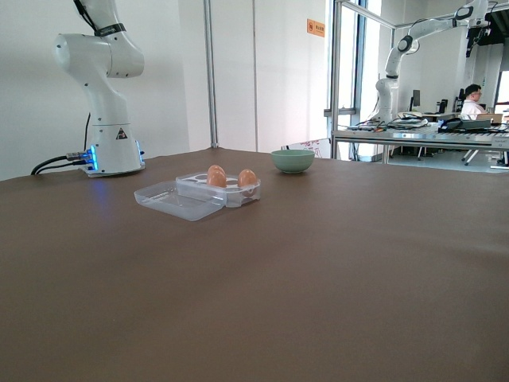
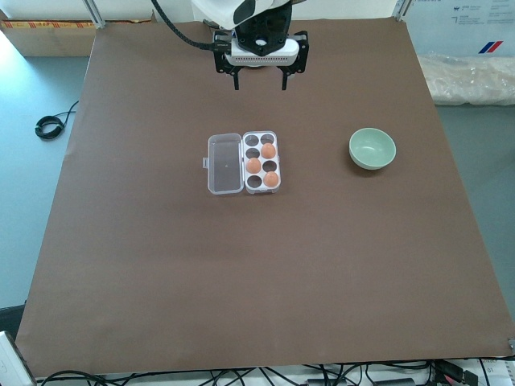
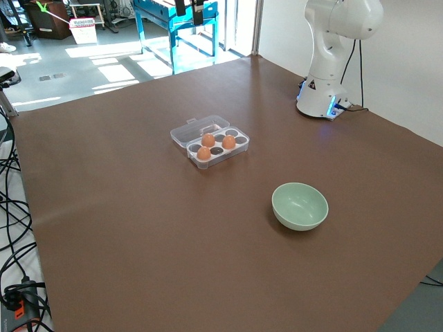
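My gripper hangs over the far edge of the table, open, its two black fingers apart with nothing between them; in the right view only its fingertips show at the top. A clear plastic egg box lies open at mid table, lid to the left in the left view, holding three brown eggs among empty wells. A pale green bowl, empty, stands to the right of the box in the left view, also seen in the top view.
The brown tabletop is otherwise bare, with broad free room in front of and around the box and bowl. Cables run along the near edge, outside the tabletop.
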